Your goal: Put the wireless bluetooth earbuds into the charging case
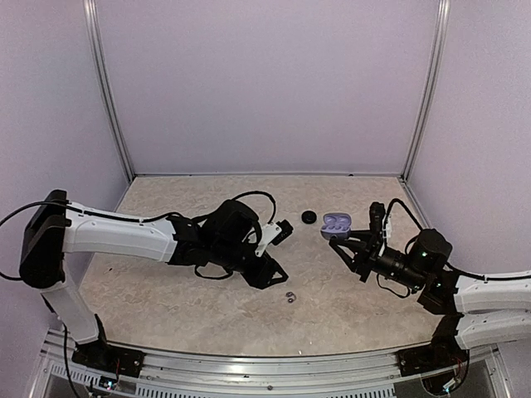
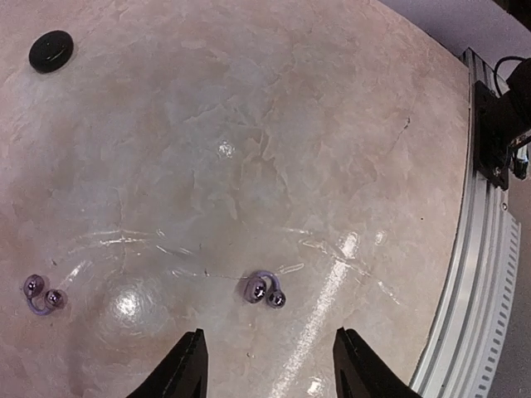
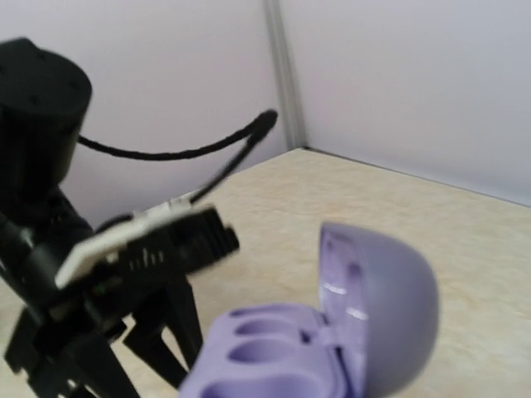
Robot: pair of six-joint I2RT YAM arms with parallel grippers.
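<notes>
The purple charging case (image 1: 336, 224) is held up off the table with its lid raised, and my right gripper (image 1: 333, 243) is shut on it. Its bays look empty in the right wrist view, where the case (image 3: 265, 352) fills the lower middle. One purple earbud (image 2: 265, 289) lies on the table just beyond the tips of my left gripper. That gripper stands open, nothing between its fingers. A second earbud (image 2: 43, 296) rests on the table at the far left of the left wrist view.
A round black disc (image 1: 309, 217) sits on the table to the left of the case. A metal rail (image 1: 265, 361) runs along the front edge. The marble-patterned table (image 1: 191, 315) is otherwise clear.
</notes>
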